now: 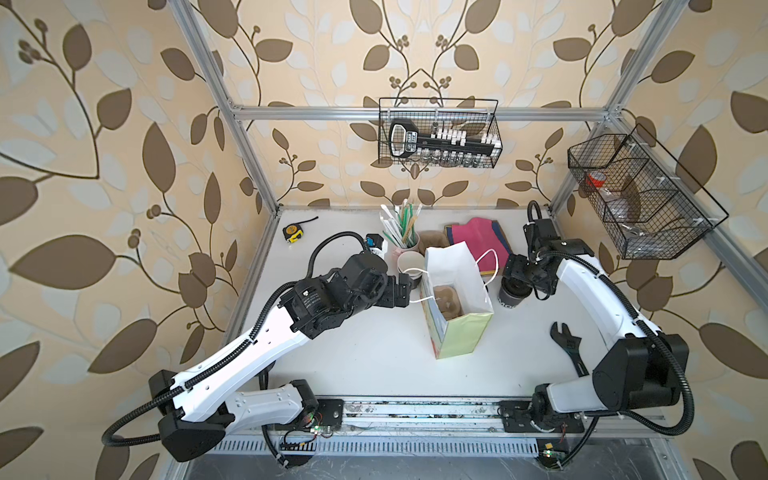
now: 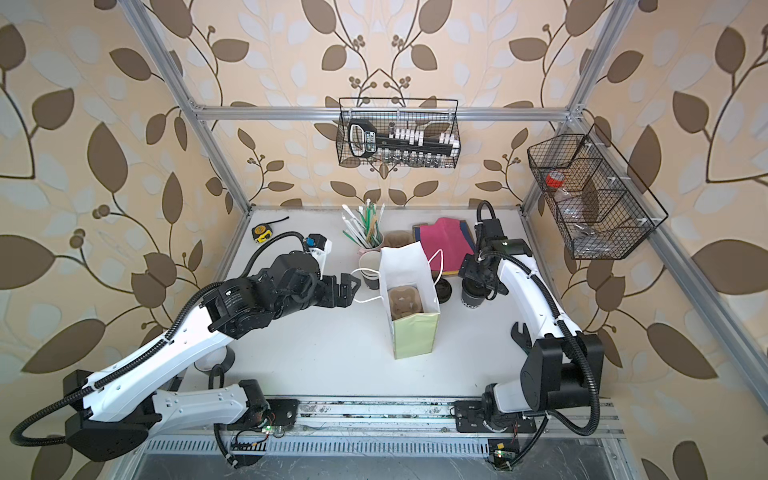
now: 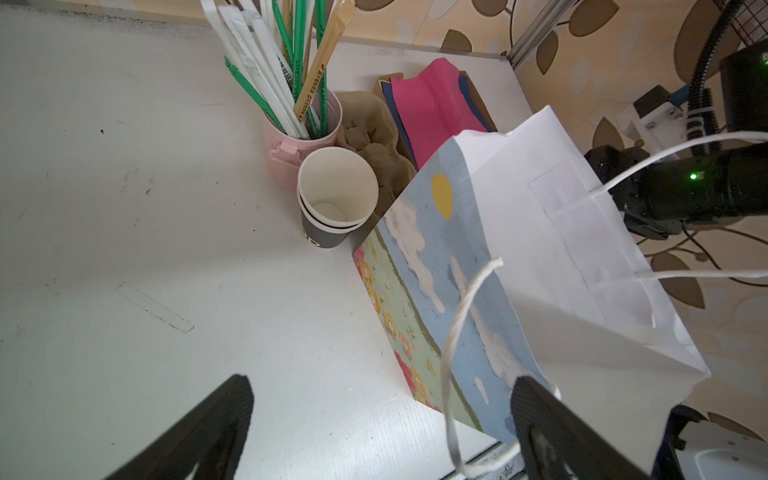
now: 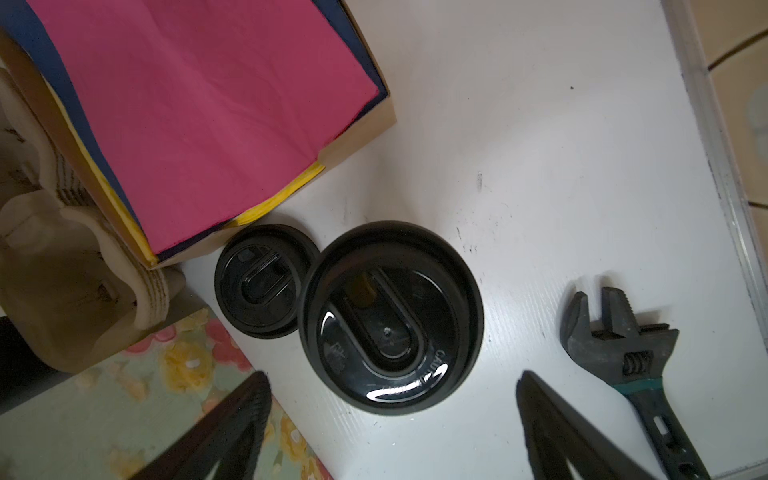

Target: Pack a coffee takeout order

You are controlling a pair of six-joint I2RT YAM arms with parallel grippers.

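Observation:
The paper bag (image 1: 454, 336) stands open-topped mid-table, a brown cardboard carrier (image 1: 447, 302) inside it. My left gripper is open beside the bag; one white rope handle (image 3: 449, 368) loops down between its fingers, close to the right-hand one, with no grip on it visible. Over the black-lidded coffee cup (image 4: 392, 320) is my right gripper, its fingers apart and nothing held between them. A loose black lid (image 4: 260, 280) lies beside that cup. Stacked empty paper cups (image 3: 336, 192) stand behind the bag's left side.
Behind are a pink holder (image 3: 284, 160) of straws and stirrers, another cardboard carrier (image 3: 364, 120) and a stack of coloured sheets, pink on top. An adjustable wrench (image 4: 632, 352) lies at right, a tape measure (image 1: 293, 232) at far left. The left tabletop is mostly clear.

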